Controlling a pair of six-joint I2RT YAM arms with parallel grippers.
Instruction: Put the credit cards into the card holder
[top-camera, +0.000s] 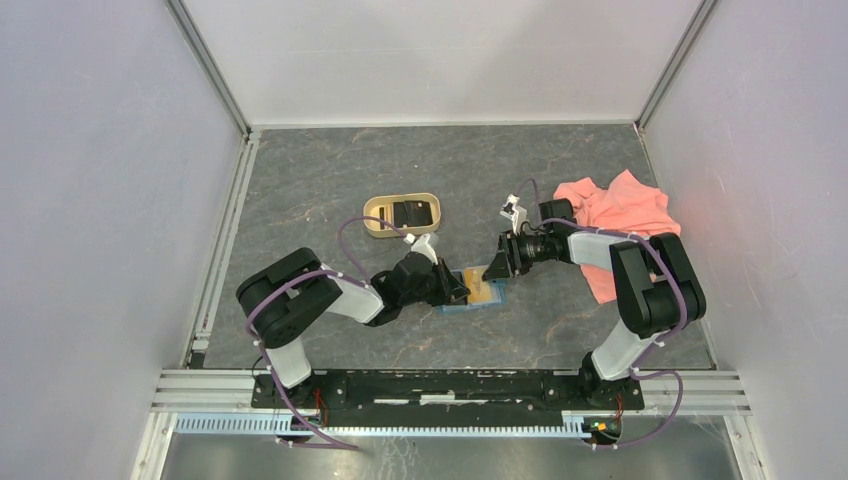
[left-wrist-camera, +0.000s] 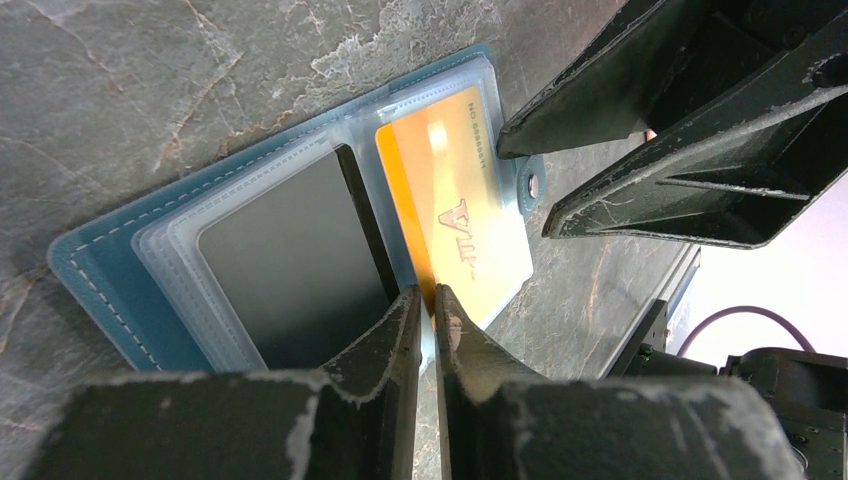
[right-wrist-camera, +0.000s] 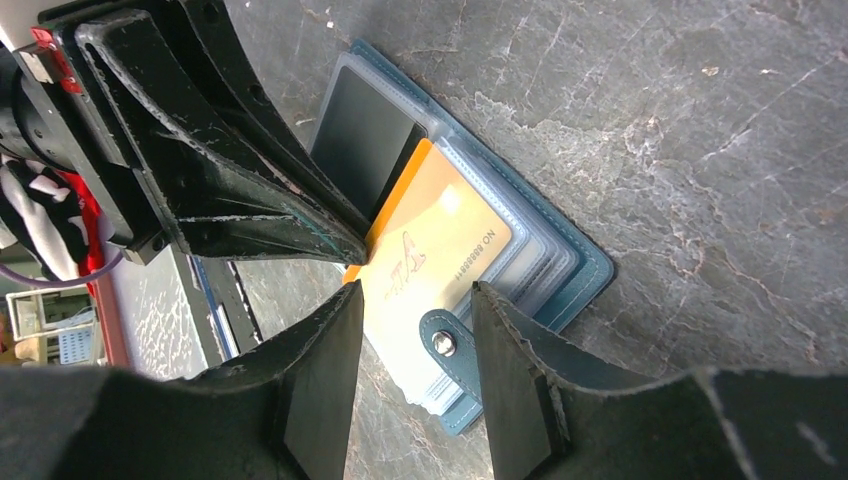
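The blue card holder (left-wrist-camera: 105, 285) lies open on the table, with an orange card (left-wrist-camera: 460, 190) (right-wrist-camera: 430, 250) in a clear sleeve beside a dark card (left-wrist-camera: 290, 250) (right-wrist-camera: 355, 130). My left gripper (top-camera: 455, 292) has its fingertips close together at the orange card's edge; whether they grip it I cannot tell. My right gripper (top-camera: 498, 268) is part open at the holder's snap end, its fingertips either side of the snap tab (right-wrist-camera: 442, 342).
A tan tray (top-camera: 430, 200) with dark cards stands behind the holder. A pink cloth (top-camera: 625, 200) lies at the right. Bare table surrounds them at the back and left.
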